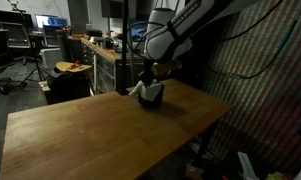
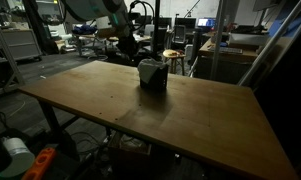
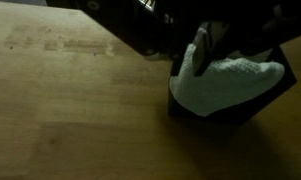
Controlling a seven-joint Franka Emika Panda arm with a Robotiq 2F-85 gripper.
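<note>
A white cloth (image 1: 147, 91) sticks out of the top of a small black box (image 1: 154, 102) on the wooden table. In exterior view 2 the same cloth (image 2: 148, 68) bulges above the dark box (image 2: 157, 84). My gripper is at the upper part of the wrist view, dark and poorly lit. A raised fold of the cloth (image 3: 225, 84) runs up between its fingers, which are shut on it. Most of the cloth still rests over the box's opening, and the fingertips are partly lost in shadow.
The wooden table (image 1: 85, 135) is bare around the box, with wide free room to the left and in front. A stool (image 1: 72, 67) and office chairs stand beyond the table, and a dark curtain hangs at the right.
</note>
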